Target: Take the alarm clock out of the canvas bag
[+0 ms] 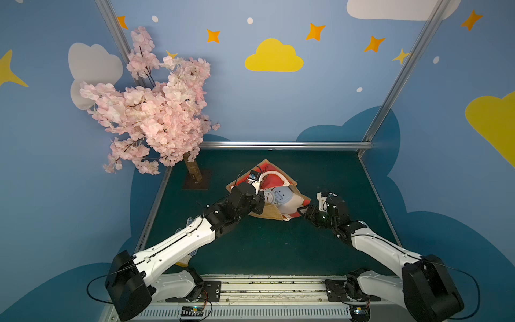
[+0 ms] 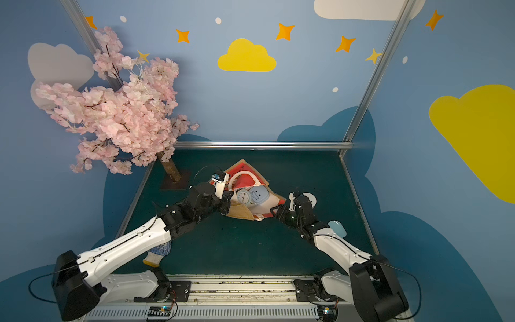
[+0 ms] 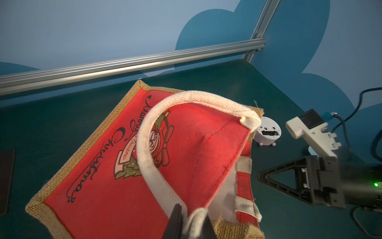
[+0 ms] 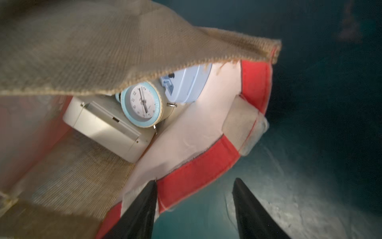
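Note:
The red canvas bag [image 3: 103, 187] with burlap trim lies on its side, mouth gaping. Inside it the alarm clock [image 4: 141, 104], round with a pale blue rim, sits between a white box [image 4: 101, 123] and a blue plastic object [image 4: 187, 81]. My left gripper is at the bag's upper edge, with white handle strap between its fingers; how tightly it holds is unclear. My right gripper stands open at the bag's mouth, on its right side in the top views.
A small white round device [image 3: 267, 131] and a blue utensil [image 2: 337, 228] are at the right. A blossom tree [image 1: 194, 170] stands back left, a glove [image 2: 158, 252] front left. The front middle floor is clear.

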